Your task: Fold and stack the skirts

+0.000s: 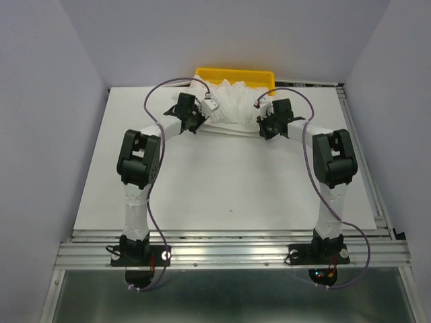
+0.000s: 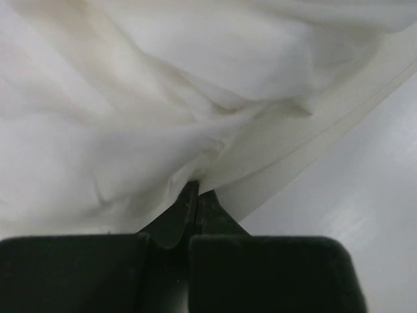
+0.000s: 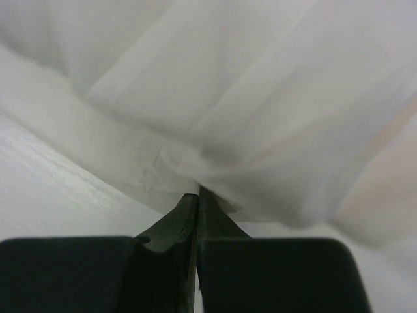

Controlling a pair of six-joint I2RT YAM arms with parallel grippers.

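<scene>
A white skirt [image 1: 237,106] lies bunched and wrinkled at the back of the table, partly over the yellow bin. Its near edge runs fairly straight between my two grippers. At the left end of that edge, my left gripper [image 1: 195,130] is shut on the cloth; in the left wrist view folds of the skirt [image 2: 163,85] run into the fingertips. My right gripper [image 1: 264,136] is shut at the right end, with thin fabric [image 3: 215,98] gathered at its tips in the right wrist view. Loose folds hide part of the right fingertips.
Behind the skirt stands the yellow bin [image 1: 236,75], its front largely covered by the cloth. The white table [image 1: 222,188] is bare in the middle and front. Grey walls close in both sides.
</scene>
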